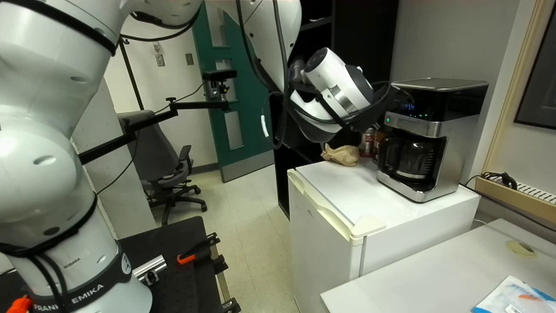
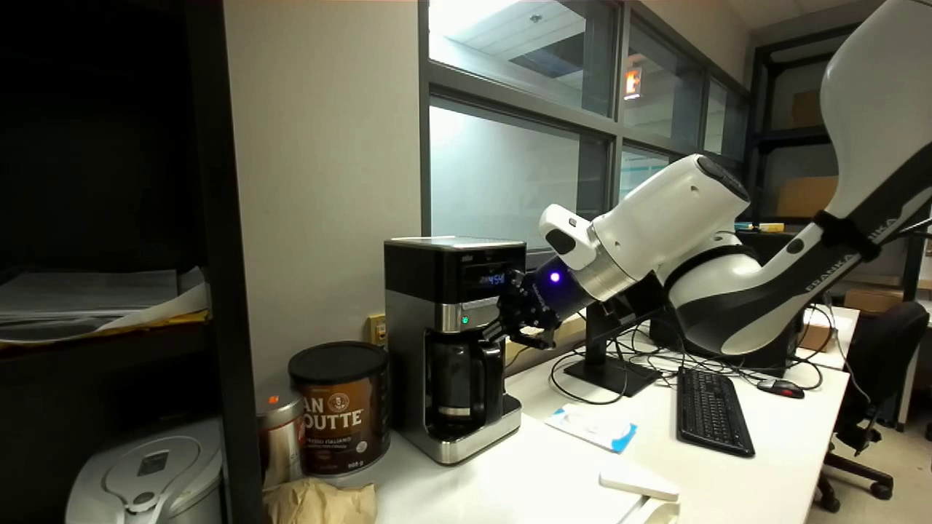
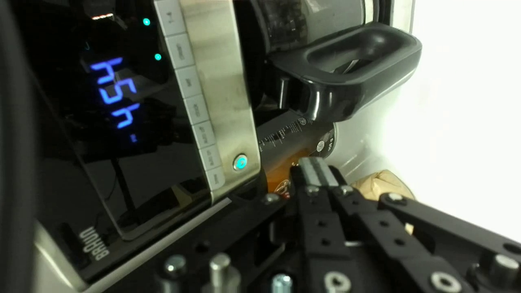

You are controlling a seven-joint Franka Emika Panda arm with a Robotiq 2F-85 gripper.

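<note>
A black and steel coffee maker (image 1: 464,146) stands on the white fridge top, its clock and several small lights lit. In the wrist view its round power button (image 3: 240,162) glows blue-green at the end of a button strip (image 3: 195,105). The glass carafe (image 2: 456,380) sits inside the machine, its black handle (image 3: 371,73) pointing outward. My gripper is shut, nothing visible between its fingertips, which appear just to the side of the power button. They look apart from the panel, though the gap's depth is hard to judge.
Beside the machine stand a brown coffee can (image 2: 336,410) and a crumpled paper bag (image 1: 341,155). The front of the fridge top (image 1: 339,182) is bare. A white table (image 1: 417,271) adjoins it, with a flat packet (image 1: 516,297) on it.
</note>
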